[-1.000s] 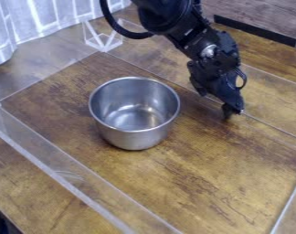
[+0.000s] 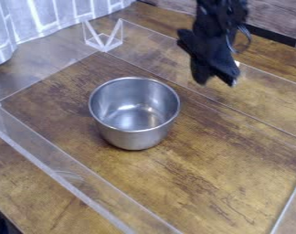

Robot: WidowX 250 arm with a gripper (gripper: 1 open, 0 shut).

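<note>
A shiny steel pot (image 2: 133, 128) sits on the wooden table left of centre. Above and to the right of it is my black gripper (image 2: 209, 69), blurred in the view and raised toward the back of the table. Its fingertips are too smeared to show their state or whether anything is between them.
A clear plastic rail (image 2: 53, 164) runs along the left side. A small clear plastic corner piece stands at the back left, near a white curtain (image 2: 28, 18). The table's front and right are bare wood (image 2: 224, 174).
My gripper has risen and moved toward the back, away from the spot low over the table right of the pot, and is now blurred. The pot has not moved.
</note>
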